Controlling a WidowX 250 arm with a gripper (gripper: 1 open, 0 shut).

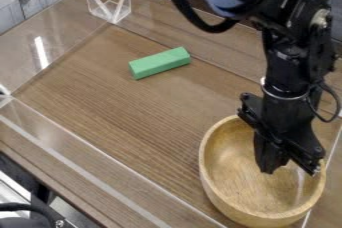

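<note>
My gripper [274,152] hangs low over the right part of a large tan bowl [233,182], its fingertips down inside or just above the rim. Its fingers are dark and partly merge with the wrist housing, so what is between them is hard to see. A green block [159,62] lies on the wooden table to the upper left of the bowl, apart from it.
The wooden table [100,117] is mostly clear at the middle and left. A clear V-shaped stand [110,5] stands at the back left. The table's left edge shows at the lower left.
</note>
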